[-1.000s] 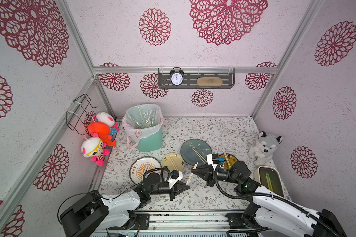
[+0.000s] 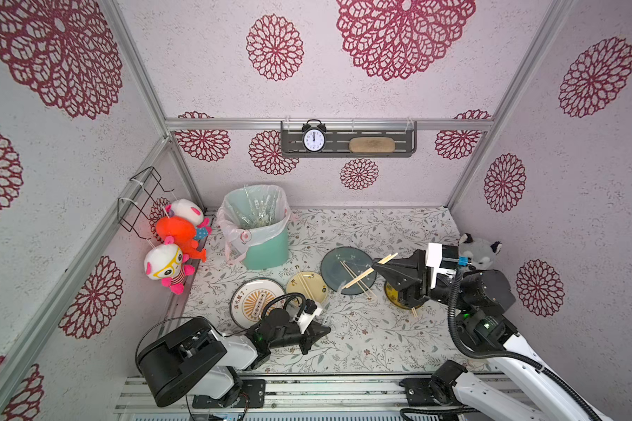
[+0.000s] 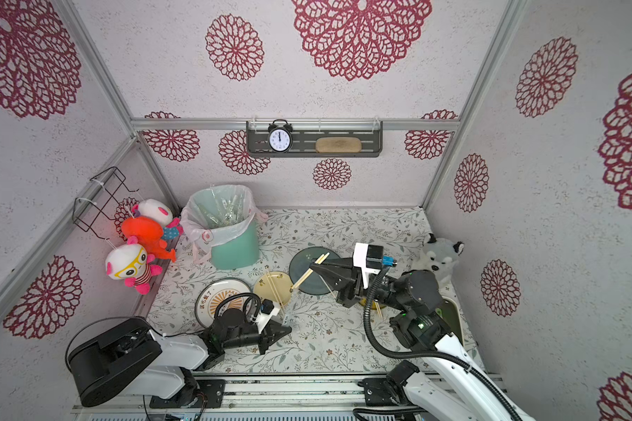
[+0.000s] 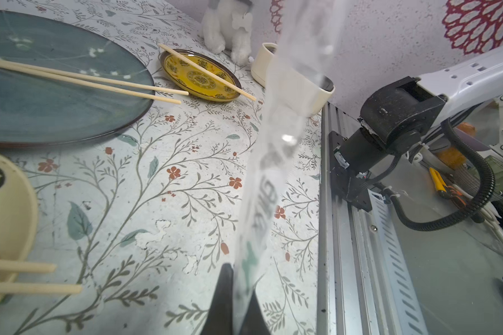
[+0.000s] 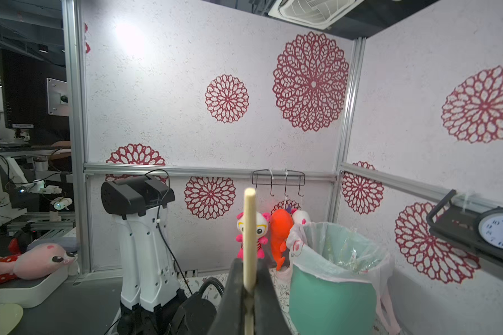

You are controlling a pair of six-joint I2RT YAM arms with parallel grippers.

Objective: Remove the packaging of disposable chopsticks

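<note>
My left gripper, low at the front left, is shut on a clear printed plastic wrapper, which stands up from its fingertips in the left wrist view. My right gripper is raised over the grey plate and shut on pale chopsticks, clear of the wrapper. Other chopsticks lie across the grey plate, the cream plate and the yellow dish.
A teal lined bin with clear wrappers stands at the back left. A fan-patterned plate lies left. Plush toys sit at the left edge, a husky at the right.
My right gripper has risen and moved right with the chopsticks, drawing them out of the wrapper. My left gripper has barely moved.
</note>
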